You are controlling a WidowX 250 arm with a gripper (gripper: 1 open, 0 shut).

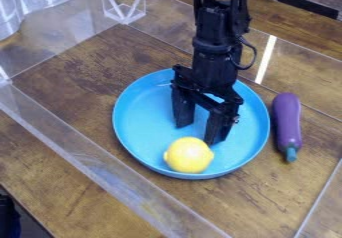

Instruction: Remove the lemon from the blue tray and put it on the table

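The yellow lemon [189,156] lies inside the round blue tray [139,142], close to its front rim. Over the tray's back half, my black gripper [202,128] reaches down with its fingers spread apart. Its gap holds nothing that I can see. The lemon is just in front of the fingers [223,130], nearer the camera; whether they touch it I cannot tell.
A purple eggplant [286,122] with a green-blue tip lies right of the tray. Clear panels [87,137] border the brown wooden table at the left. Bare table [80,67] lies left and behind the tray.
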